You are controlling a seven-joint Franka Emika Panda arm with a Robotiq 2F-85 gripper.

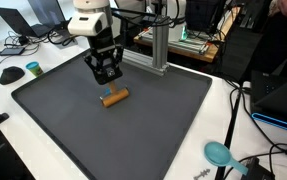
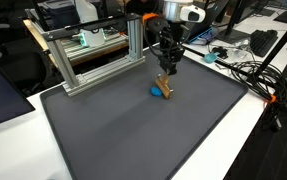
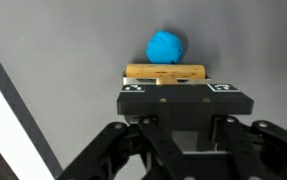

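Observation:
A wooden mallet-like piece, with a thick cylindrical head (image 1: 115,97) and a thin stem rising from it, hangs from my gripper (image 1: 112,83). The fingers are shut on the stem, and the head lies crosswise below. Beside the head is a small rounded blue object (image 3: 165,47), just beyond it in the wrist view. Exterior view 2 shows the wooden head (image 2: 163,87) close to the blue object (image 2: 155,91). Whether the two touch, or whether the head rests on the mat, I cannot tell. A dark bar on the gripper hides most of the fingers in the wrist view.
The dark grey mat is clear around these things. A metal frame (image 2: 93,72) stands at one edge. A green cup (image 1: 34,69) and a dark rounded item (image 1: 12,75) sit off the mat, and a turquoise object (image 1: 221,155) lies at the front right.

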